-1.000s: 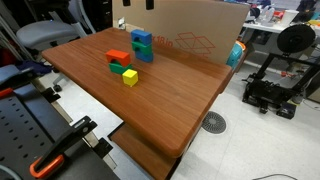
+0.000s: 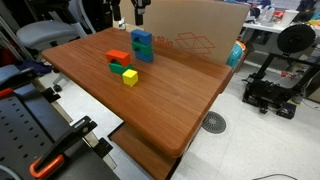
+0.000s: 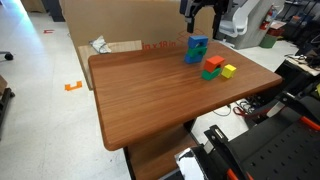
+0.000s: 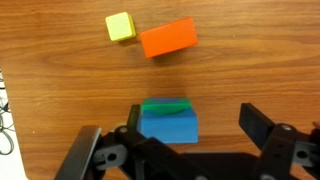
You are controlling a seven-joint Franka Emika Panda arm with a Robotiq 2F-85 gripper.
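Observation:
My gripper is open and points down with nothing between its fingers. In the wrist view a blue block (image 4: 168,127) with a strip of green block (image 4: 165,105) beside it lies below the fingers, nearer the left one. From the side this is a stack: blue block (image 2: 142,33) on top, green (image 2: 143,46) in the middle, blue (image 2: 144,56) below. The gripper (image 2: 126,21) hangs above the table close to that stack. In front stand an orange-red block (image 2: 118,56) on a green one (image 2: 118,68), and a yellow cube (image 2: 130,77) on the table.
The wooden table (image 3: 140,100) is bare over its larger part, away from the blocks. A cardboard panel (image 2: 190,35) stands along the back edge. The robot's black base parts (image 3: 215,150) lie beside the front edge.
The gripper has come down: its fingers now reach lower into exterior view 1, beside the top of the tall stack. The blocks have not moved.

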